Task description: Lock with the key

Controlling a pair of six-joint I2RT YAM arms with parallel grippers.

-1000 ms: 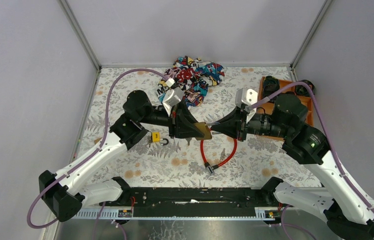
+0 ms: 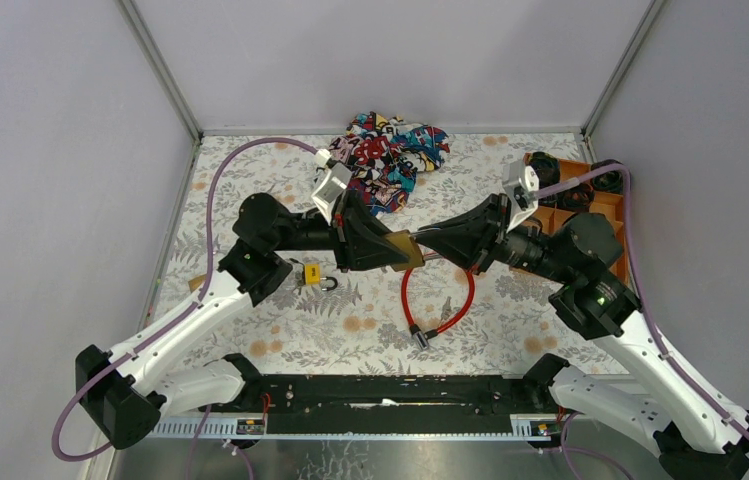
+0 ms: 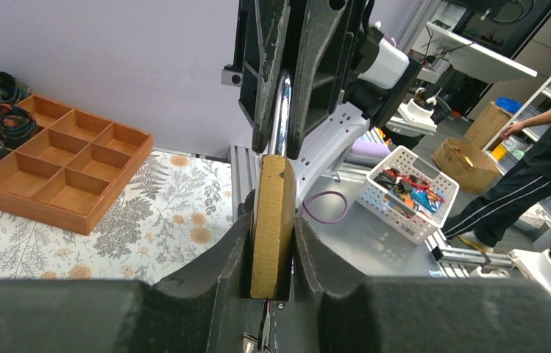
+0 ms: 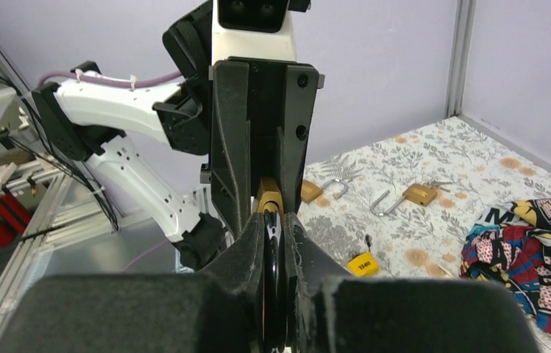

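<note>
A brass padlock (image 2: 407, 250) is held above the table between both arms. My left gripper is shut on its body, with the narrow side showing between the fingers. From the other side my right gripper (image 2: 428, 238) is shut on the steel shackle (image 4: 275, 257). In the left wrist view the shackle (image 3: 281, 121) runs from the body up between the right fingers. Thin metal pieces (image 3: 253, 342) hang below the padlock; whether a key is among them I cannot tell. The fingers hide how deep the shackle sits.
A yellow padlock (image 2: 312, 273) lies on the table at left; brass padlocks (image 4: 421, 194) lie farther off. A red cable lock (image 2: 465, 307) curves below the grippers. Patterned cloth (image 2: 375, 155) is at the back, a compartmented wooden tray (image 3: 99, 193) at the right.
Both wrists have tilted slightly, the right one shifting toward the right and the left one a little to the left. The held padlock has turned slightly and stays between both grippers.
</note>
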